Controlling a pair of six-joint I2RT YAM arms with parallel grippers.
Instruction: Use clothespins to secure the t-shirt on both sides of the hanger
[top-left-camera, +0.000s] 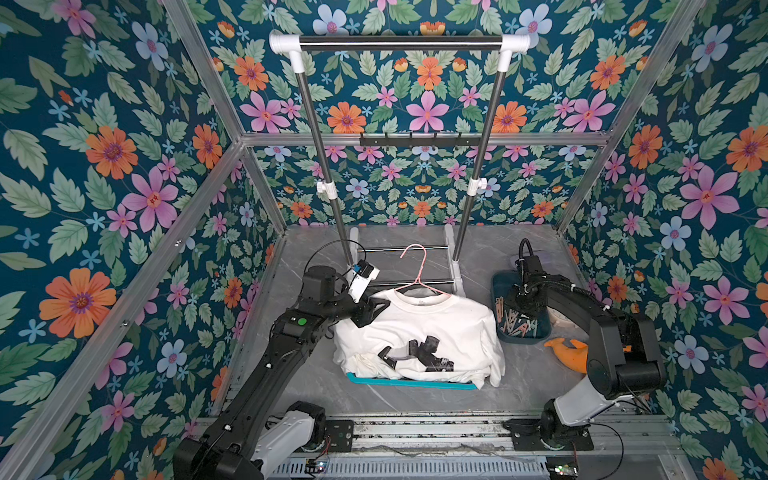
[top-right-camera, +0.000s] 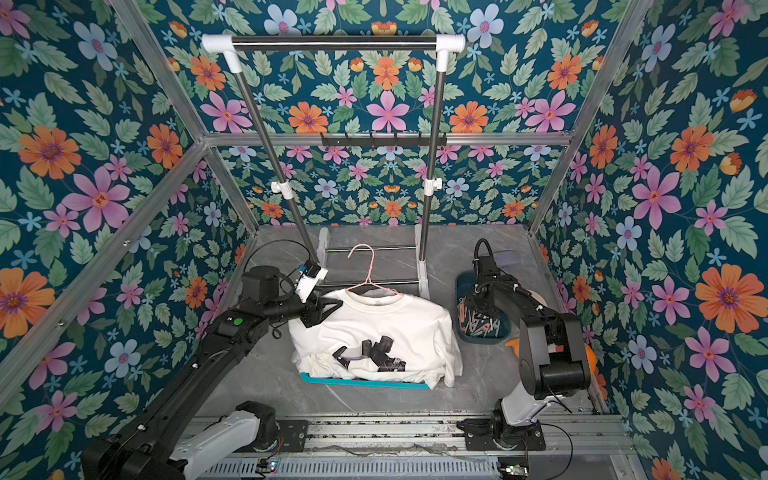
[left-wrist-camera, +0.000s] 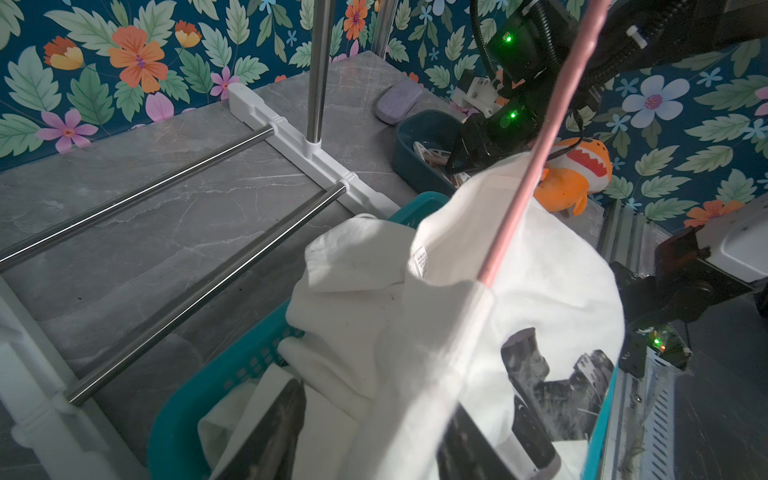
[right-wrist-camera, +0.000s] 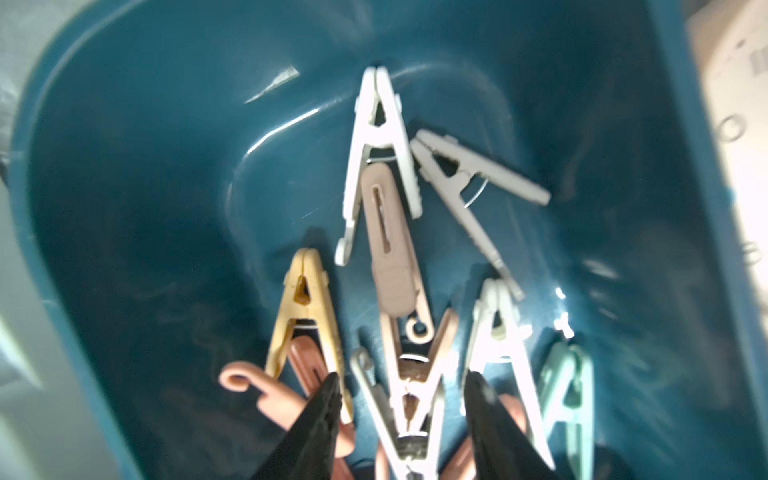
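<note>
The white T-shirt (top-left-camera: 472, 328) with a dark print hangs on a pink hanger (top-left-camera: 420, 276), draped over a teal basket. My left gripper is shut on the shirt's shoulder, where the pink hanger arm (left-wrist-camera: 544, 144) runs into the white cloth (left-wrist-camera: 432, 352). Over the dark blue bin (right-wrist-camera: 48, 240), my right gripper holds its fingers (right-wrist-camera: 320, 424) apart. Several clothespins lie in the bin: a white one (right-wrist-camera: 364, 152), a yellow one (right-wrist-camera: 324, 312) and a pale green one (right-wrist-camera: 577, 400) among them. Some pins show in the gap, below the fingertips.
The teal basket (left-wrist-camera: 188, 404) sits under the shirt. Behind it stands the clothes rack, its low bars (left-wrist-camera: 216, 292) near the tabletop. An orange toy (top-left-camera: 569, 354) lies beside the bin. Grey table (top-left-camera: 524, 376) is bare between basket and bin.
</note>
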